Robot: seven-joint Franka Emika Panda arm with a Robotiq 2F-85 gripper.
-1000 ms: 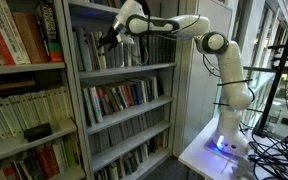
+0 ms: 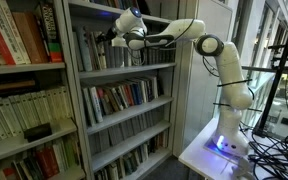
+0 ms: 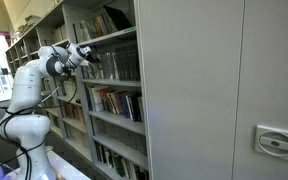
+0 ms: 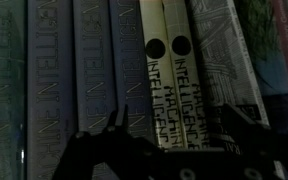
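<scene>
My gripper stands open before a row of upright books, with nothing held between its dark fingers. Two cream book spines [image 4: 166, 75], lettered "Machine Intelligence", lie across the gap between the fingers in the wrist view. Left of them are several dark blue spines [image 4: 92, 60]; to the right comes a grey patterned book [image 4: 227, 65]. In exterior view 1 the gripper [image 2: 112, 37] is at the upper shelf's books [image 2: 96, 55]. Exterior view 2 shows it small, near the same shelf; whether it touches any spine I cannot tell.
Lower shelves [image 2: 124, 120] hold more books, some leaning. A white upright panel [image 2: 76, 80] divides the bookcase from a neighbouring one on the left. The arm's base stands on a white table [image 2: 206, 155]; loose black cables [image 2: 274, 155] lie at the right.
The arm's wrist has come down a little in exterior view 1, staying in front of the upper shelf. No book has visibly moved.
</scene>
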